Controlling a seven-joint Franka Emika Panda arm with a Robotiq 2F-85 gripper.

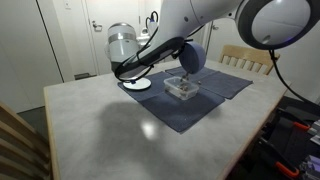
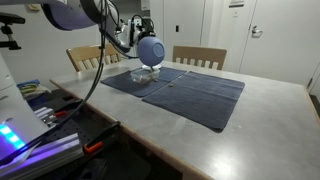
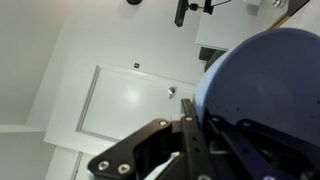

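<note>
A blue bowl (image 1: 194, 57) hangs on its side above a clear plastic container (image 1: 182, 88). In the second exterior view, the bowl (image 2: 151, 51) appears as a round blue shape just over the container (image 2: 143, 73). My gripper is shut on the bowl's rim; the bowl (image 3: 265, 100) fills the right of the wrist view. Small brownish bits seem to be in or just above the container, too small to make out. The inside of the bowl is hidden in the first exterior view.
A white plate (image 1: 137, 84) lies to the left of the container. Dark placemats (image 1: 185, 112) cover part of the table, and its near left area (image 1: 90, 125) is bare. Wooden chairs (image 1: 246, 57) stand around the table.
</note>
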